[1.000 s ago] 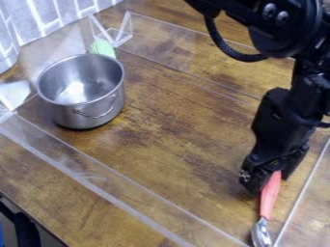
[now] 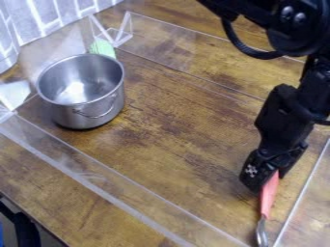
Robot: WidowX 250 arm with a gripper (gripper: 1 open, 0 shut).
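Observation:
The black gripper (image 2: 264, 169) is low over the right side of the wooden table, its tips at the red handle of a utensil (image 2: 268, 197) with a metal end pointing toward the front edge. The fingers partly hide the upper handle, and I cannot tell whether they are closed on it. A steel pot (image 2: 80, 101) stands at the left.
Clear plastic strips border the wooden table (image 2: 168, 135), whose middle is bare. A green object (image 2: 102, 46) and a white object (image 2: 13, 94) lie behind and left of the pot. A white tiled wall is at the back left.
The arm and gripper have shifted very slightly, and the utensil's lower end appears a little moved.

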